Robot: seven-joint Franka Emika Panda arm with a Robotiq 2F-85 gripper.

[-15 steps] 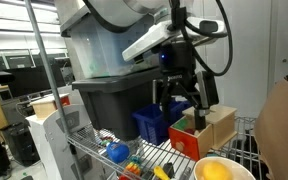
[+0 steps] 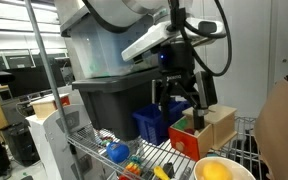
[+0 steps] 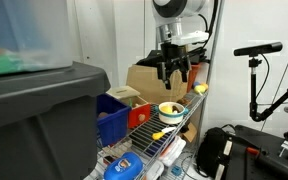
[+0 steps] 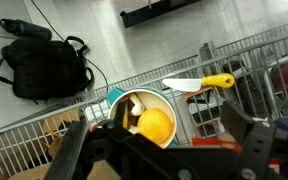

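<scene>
Above the wire rack (image 3: 144, 147) hangs my gripper (image 2: 182, 112), pointing down with its fingers wide apart and nothing between them. A white bowl (image 3: 171, 117) stands below it on the rack. Inside the bowl lies a round yellow-orange thing (image 4: 156, 125), beside smaller things I cannot make out. In the wrist view the bowl sits between the two dark fingers, well beneath them. A white toy knife with a yellow handle (image 4: 220, 80) lies just beside the bowl.
A blue bin (image 3: 111, 120) and a large dark tub (image 3: 44, 125) stand along the rack. A blue object (image 2: 117, 152) lies nearer the rack's other end. Brown cardboard (image 2: 283, 125) rises close to the bowl. A black backpack (image 4: 49, 70) rests on the floor.
</scene>
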